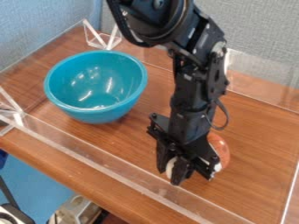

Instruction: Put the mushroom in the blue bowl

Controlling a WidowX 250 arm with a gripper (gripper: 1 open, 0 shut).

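Observation:
My gripper [187, 166] points down low over the wooden table, right of centre. A small pale mushroom [176, 170] shows at its fingertips, mostly hidden by the dark fingers. Whether the fingers press on it or only stand around it, I cannot tell. The blue bowl [68, 94] stands upright at the upper left, well apart from the gripper, and its visible inside is empty.
A reddish-orange round thing [219, 150] lies just behind the gripper, partly covered by it. Clear low walls border the table. Bare wood [111, 144] lies between bowl and gripper.

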